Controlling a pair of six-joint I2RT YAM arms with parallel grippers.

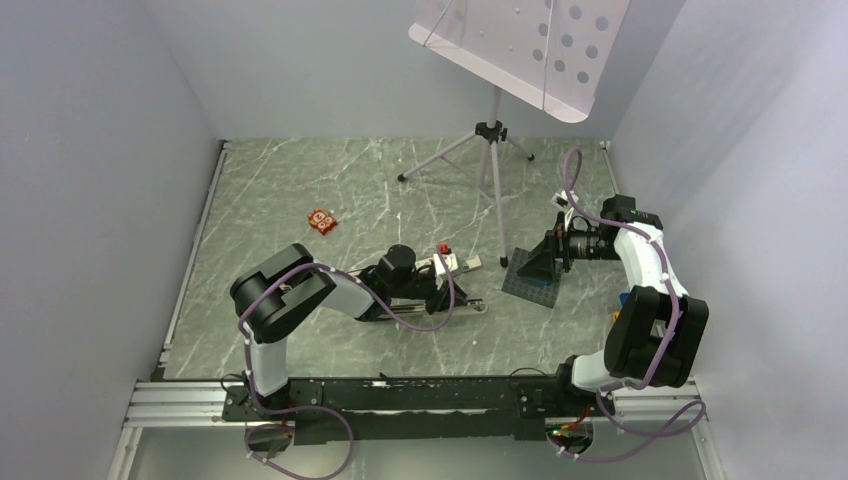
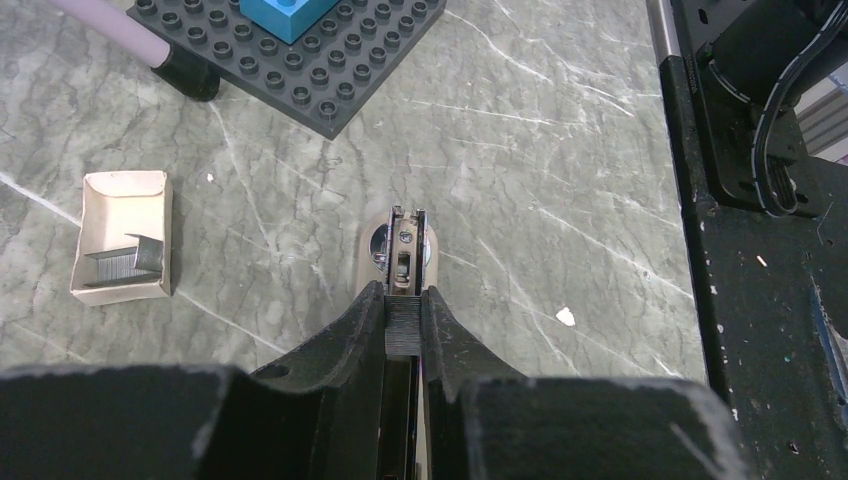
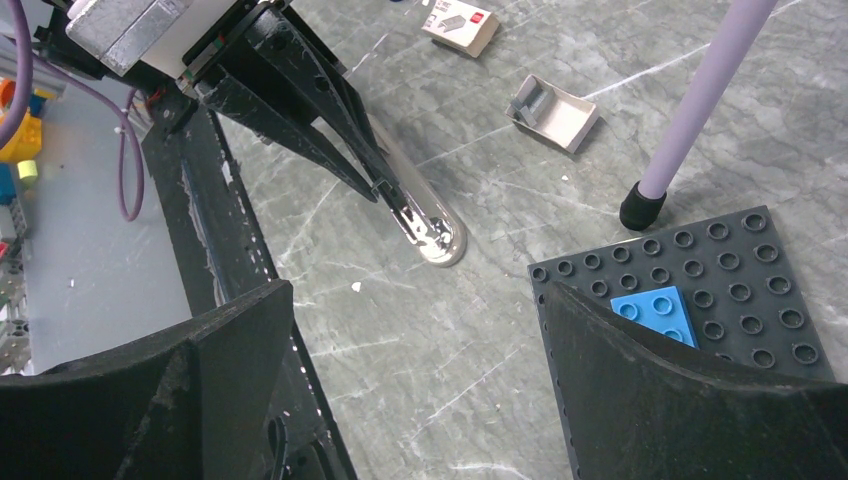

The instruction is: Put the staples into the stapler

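In the left wrist view the stapler (image 2: 430, 250) lies with its metal channel (image 2: 404, 262) exposed, front end beyond my fingertips. My left gripper is shut on a short grey staple strip (image 2: 403, 327), which lines up with the channel. Whether the strip rests fully down in it, I cannot tell. From the right wrist view, my left fingers (image 3: 345, 115) reach down onto the stapler (image 3: 448, 245). My right gripper is open and empty, hovering near the dark studded plate. An open cardboard tray (image 2: 128, 192) holds more staples (image 2: 118, 265).
The dark studded plate (image 3: 690, 240) carries a blue brick (image 3: 655, 310). Beside it stands a tripod leg (image 3: 690, 110). A small box (image 3: 460, 25) lies behind the tray, and a red-orange item (image 1: 321, 221) sits at far left. Marble in front of the stapler is mostly clear.
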